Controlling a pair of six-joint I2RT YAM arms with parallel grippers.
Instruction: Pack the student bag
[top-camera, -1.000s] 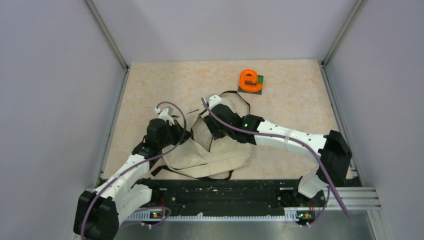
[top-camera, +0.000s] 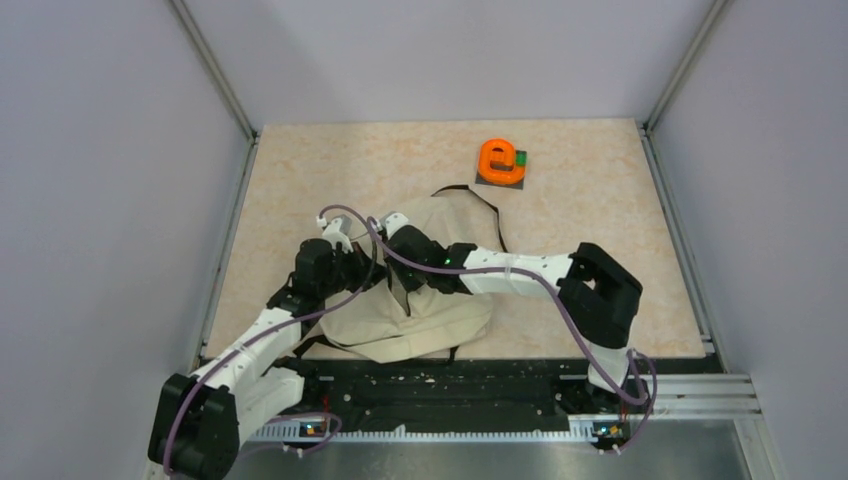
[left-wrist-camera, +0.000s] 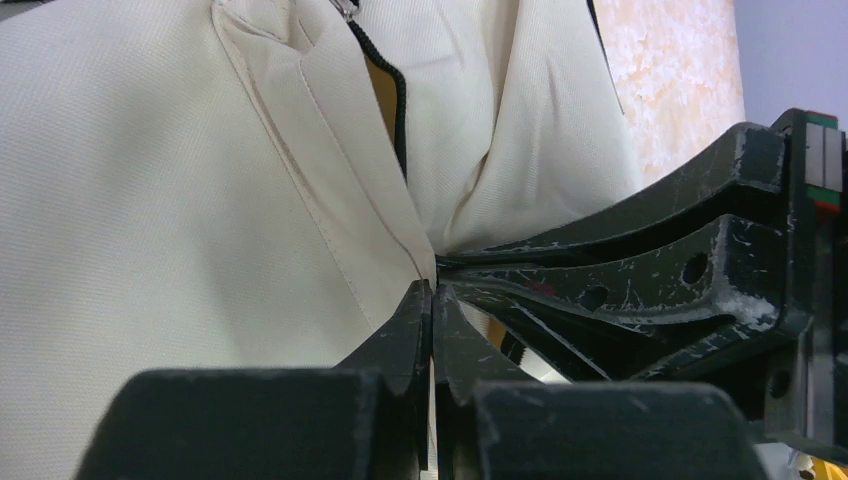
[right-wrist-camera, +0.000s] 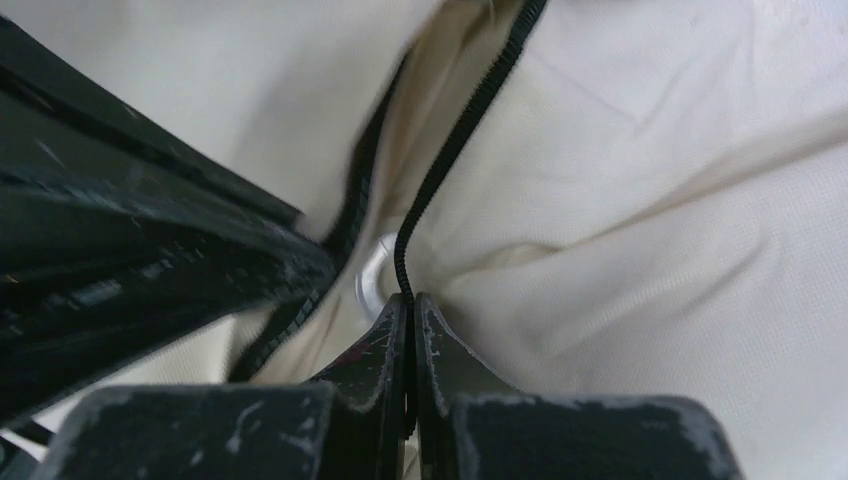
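The cream bag lies on the table with black straps and an opening lined with a dark zipper. My left gripper is shut at a folded cream seam; whether fabric is pinched in it is hard to tell. My right gripper is shut on the black zipper edge, whose tape runs down between its fingertips. A pale ring-like item shows behind it, partly hidden. In the top view both grippers meet at the bag's middle, close beside each other.
An orange object on a dark base with a green part sits at the back right of the table. The back and right of the table are mostly clear.
My right gripper has moved leftward and down toward my left gripper, and the bag's opening has narrowed between them. My left arm has barely moved.
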